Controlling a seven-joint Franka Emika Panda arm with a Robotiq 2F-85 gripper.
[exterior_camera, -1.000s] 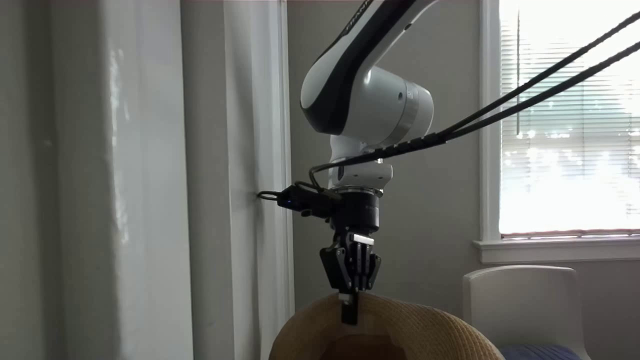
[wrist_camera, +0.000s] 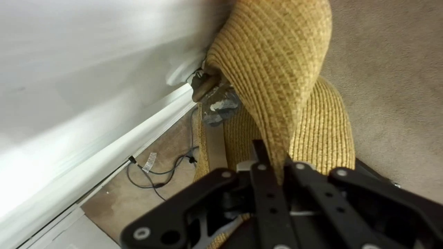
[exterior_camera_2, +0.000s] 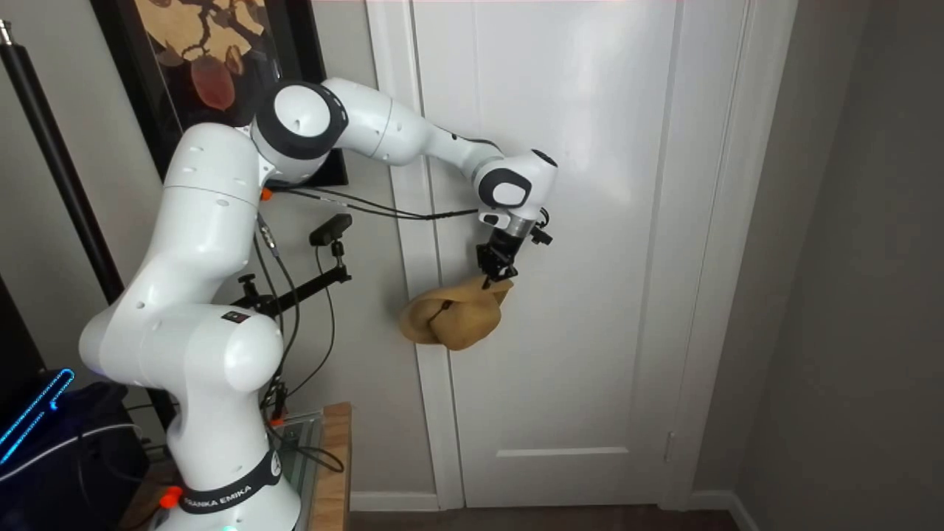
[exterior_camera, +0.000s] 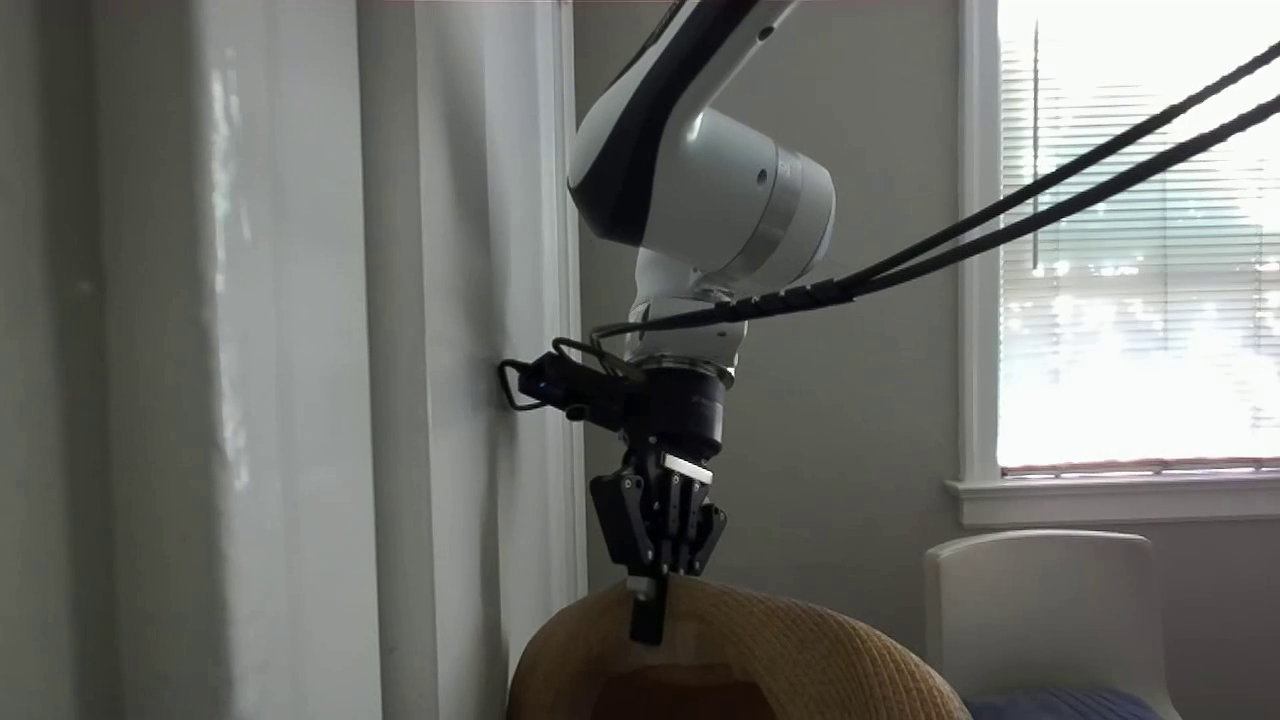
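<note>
A tan woven hat (exterior_camera: 816, 636) with a wide brim hangs below my gripper (exterior_camera: 657, 612), which is shut on the brim's edge. In the second exterior view the hat (exterior_camera_2: 464, 318) dangles in front of the white door, with the gripper (exterior_camera_2: 497, 279) above it, pointing down. The wrist view shows the ribbed brim (wrist_camera: 276, 62) running up between the fingers of the gripper. Part of the hat's crown lies behind the brim there, and its lower part is cut off in the first exterior view.
A white door (exterior_camera_2: 575, 354) stands close beside the arm. Near the hat in the wrist view, a hook-like object (wrist_camera: 207, 87) sits by the door; its shape is unclear. Cables (wrist_camera: 166, 174) lie on the floor. A white chair (exterior_camera: 1044, 612) stands by the window.
Gripper and hat have shifted left in the first exterior view, closer to the door, and slightly upward. The grip on the brim looks the same.
</note>
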